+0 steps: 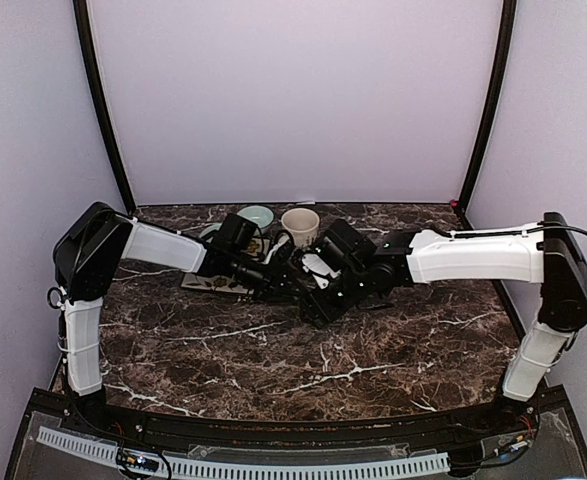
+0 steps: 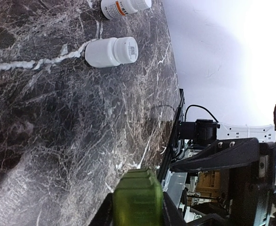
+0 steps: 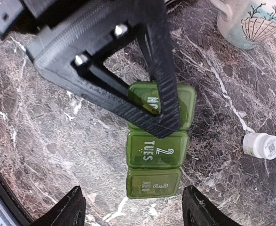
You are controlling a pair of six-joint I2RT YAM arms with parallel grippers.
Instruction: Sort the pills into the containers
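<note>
A green pill organizer with day labels, TUES legible, is held above the marble table by my left gripper (image 1: 283,280); in the left wrist view its green end (image 2: 137,197) fills the space between the fingers. The right wrist view shows the left fingers over its upper compartments. My right gripper stands open just beyond the bottom compartment, a finger to either side, nothing clearly held. In the top view the organizer is mostly hidden by the grippers.
White pill bottles (image 2: 100,52) (image 3: 260,146) lie or stand on the table. A white mug (image 1: 300,222) and a pale bowl (image 1: 256,213) are at the back. The front of the table (image 1: 223,360) is clear.
</note>
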